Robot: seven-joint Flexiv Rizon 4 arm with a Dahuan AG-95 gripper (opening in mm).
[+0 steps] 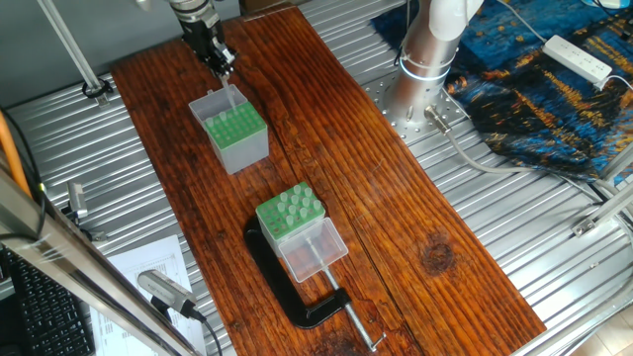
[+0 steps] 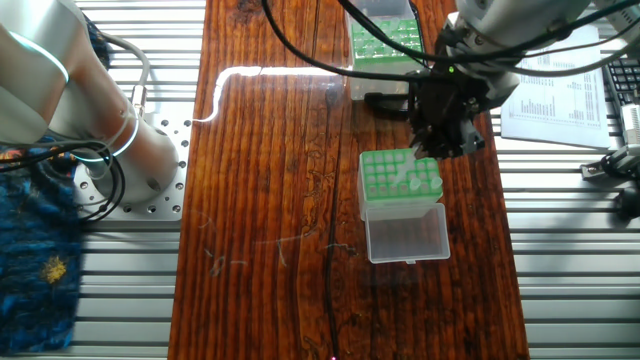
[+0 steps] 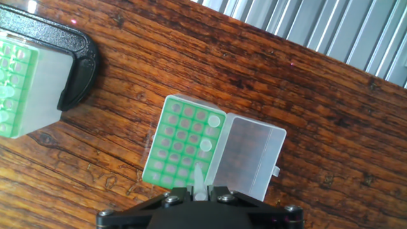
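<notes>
A translucent pipette tip (image 3: 199, 180) is pinched between the fingers of my gripper, which is shut on it. In exterior view 1 the gripper (image 1: 226, 75) hangs at the far end of the table, and the tip (image 1: 230, 93) points down toward the far tip box (image 1: 242, 155). This box has a green grid top with mostly empty holes and its clear lid (image 3: 247, 152) folded open. Two white tips (image 3: 206, 145) stand at the lid side of the grid. Whether the held tip's lower end has entered a hole cannot be told.
A second green-topped box (image 1: 278, 222), holding several tips, stands nearer exterior view 1's camera, its lid (image 1: 315, 252) open. Beside it lies a black C-clamp (image 1: 281, 282) with its screw reaching outward. The wooden table (image 1: 396, 227) is clear on the robot base's side.
</notes>
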